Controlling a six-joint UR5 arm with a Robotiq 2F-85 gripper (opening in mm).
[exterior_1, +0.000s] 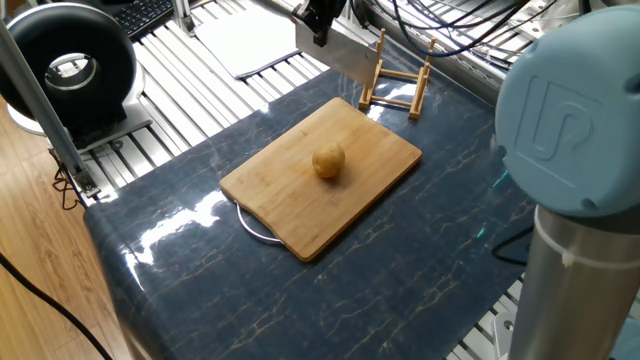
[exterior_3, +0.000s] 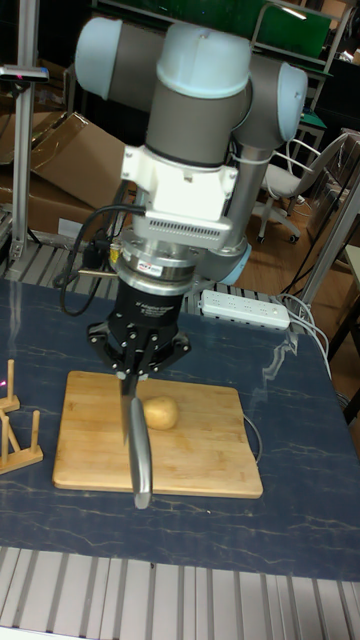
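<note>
My gripper (exterior_3: 131, 380) points down, shut on a knife at its upper end. The knife's grey handle (exterior_3: 141, 459) slants toward the camera in exterior view 3, and the blade there is seen almost edge-on. From exterior view 1 the broad, flat blade (exterior_1: 345, 54) shows at the top edge, with the black gripper (exterior_1: 319, 32) beside it. A round, yellow-brown potato (exterior_1: 328, 160) rests near the middle of a wooden cutting board (exterior_1: 275, 190). In view 1 the blade is well apart from the potato.
A wooden rack (exterior_1: 414, 96) with upright pegs stands beyond the board, close to the blade in view 1. The board's metal handle (exterior_1: 252, 228) faces the opposite side. Dark marbled tabletop (exterior_1: 420, 250) lies clear around the board. A white power strip (exterior_3: 244, 309) lies behind it.
</note>
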